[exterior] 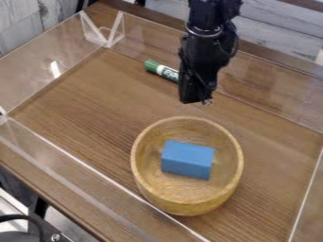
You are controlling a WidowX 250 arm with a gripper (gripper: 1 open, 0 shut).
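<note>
My gripper (198,97) hangs over the middle of the wooden table, its fingers pointing down and shut, with nothing seen between them. Just behind and left of it a green and white marker with a green cap (165,72) lies on the table. In front of it stands a round wooden bowl (153,192) holding a blue block (188,160).
The table (82,118) has free room to the left and right of the bowl. A clear plastic piece (102,31) stands at the back left edge. Low walls border the table. A dark cable shows at the lower left.
</note>
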